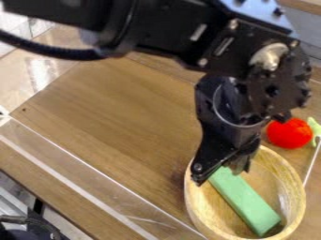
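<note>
My black gripper point(216, 161) hangs at the left rear rim of a light wooden bowl point(292, 199), its lower fingers over the top end of a green bar point(249, 201). The bar lies at a slant inside the bowl. The fingers look closed, with nothing visible held between them, though the dark parts partly hide the bar's upper end.
A red tomato point(288, 133) sits behind the bowl at the right, beside a light green item point(313, 126). The wooden table point(100, 112) is clear to the left, with a transparent edge strip along its front left.
</note>
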